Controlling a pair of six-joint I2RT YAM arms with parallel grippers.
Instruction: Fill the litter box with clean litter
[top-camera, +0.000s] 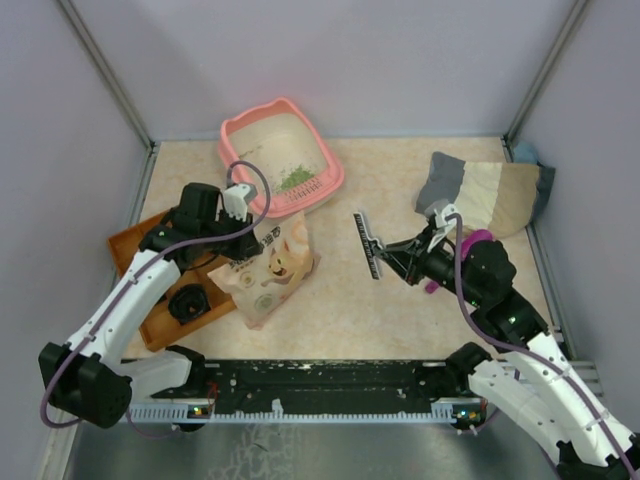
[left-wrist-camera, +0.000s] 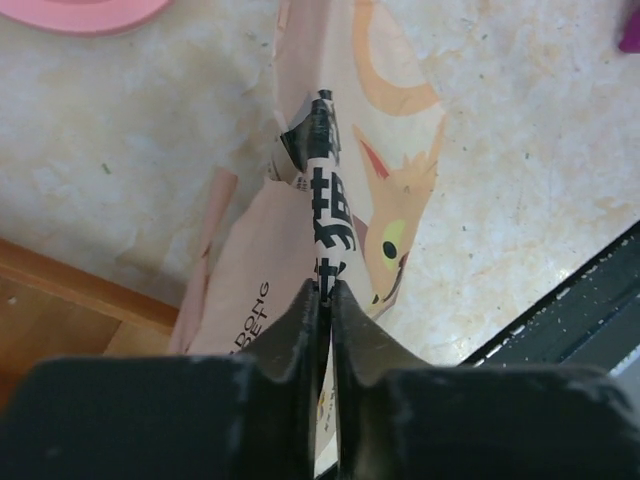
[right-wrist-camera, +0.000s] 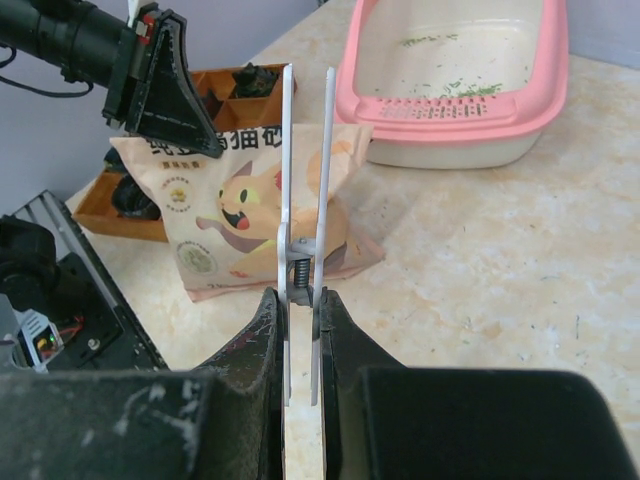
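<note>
The litter bag (top-camera: 280, 275) with a printed cat lies left of centre, in front of the pink litter box (top-camera: 328, 180), which holds a few green pellets. My left gripper (top-camera: 240, 247) is at the bag's upper left edge; in the left wrist view its fingers run over the bag's top, and whether they hold it is unclear. My right gripper (top-camera: 395, 255) is shut on a pale metal tool (right-wrist-camera: 300, 255) with long prongs and a spring, raised in the middle, right of the bag.
A wooden tray (top-camera: 160, 325) with dark items sits at the left. Folded cloths (top-camera: 490, 190) and a magenta object (top-camera: 478, 240) lie at the right. The front middle of the table is clear.
</note>
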